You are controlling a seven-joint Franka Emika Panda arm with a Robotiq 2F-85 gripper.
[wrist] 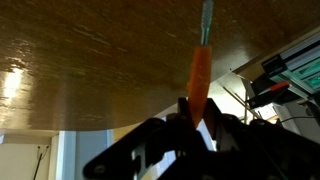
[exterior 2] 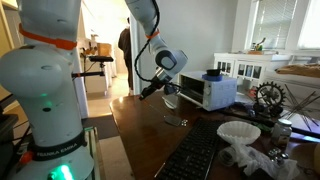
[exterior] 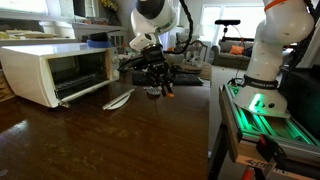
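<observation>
An orange-handled tool with a thin grey metal shaft fills the upper middle of the wrist view; its orange handle [wrist: 200, 80] runs down between the black fingers. My gripper is shut on that handle, and the shaft points away over the brown table. In exterior view 1 the gripper [exterior: 163, 84] hangs above the tabletop [exterior: 110, 140], with a small orange bit showing at its tip. The other exterior view has the gripper [exterior 2: 143, 95] at the far side of the table, where the tool is too small to make out.
A white toaster oven [exterior: 62, 72] stands at the back left. Near it lies a pale spoon-like utensil [exterior: 119, 100]. A black keyboard [exterior 2: 190, 153] and a white bowl [exterior 2: 239, 133] sit along another side. The table's front-left area is bare.
</observation>
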